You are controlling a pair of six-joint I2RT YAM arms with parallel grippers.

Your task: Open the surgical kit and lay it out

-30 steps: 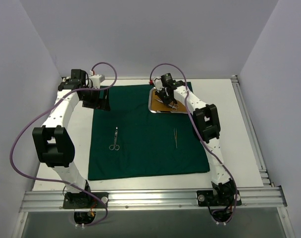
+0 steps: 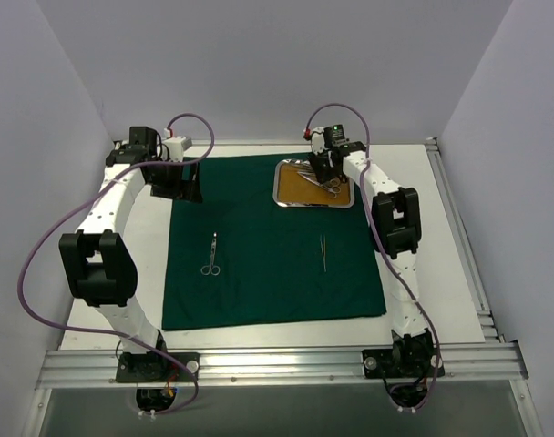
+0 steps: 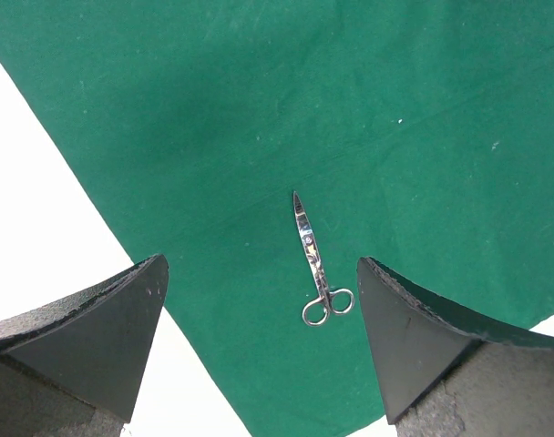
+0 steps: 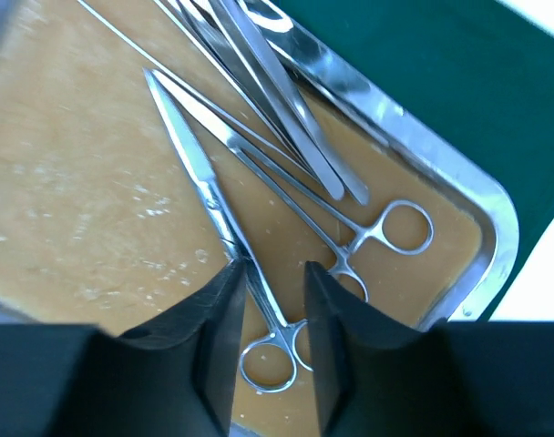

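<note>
A metal tray [image 2: 293, 193] with a tan bottom lies at the back right of the green cloth [image 2: 259, 273], holding scissors [image 4: 200, 177], a finer ringed instrument [image 4: 353, 238], several tweezer-like strips [image 4: 318, 150] and a thin rod. My right gripper is open over the tray, its fingertips either side of the scissors' lower part, near the handles. One pair of scissors [image 3: 315, 264] lies apart on the cloth's left, below my open left gripper. A thin pair of tweezers lies at the cloth's right middle.
The middle and front of the cloth are largely bare. White table [image 2: 441, 273] shows around it. Grey walls bound both sides and the back.
My right arm has moved rightwards over the tray, toward its right end. The left arm and the instruments lying on the cloth look unchanged.
</note>
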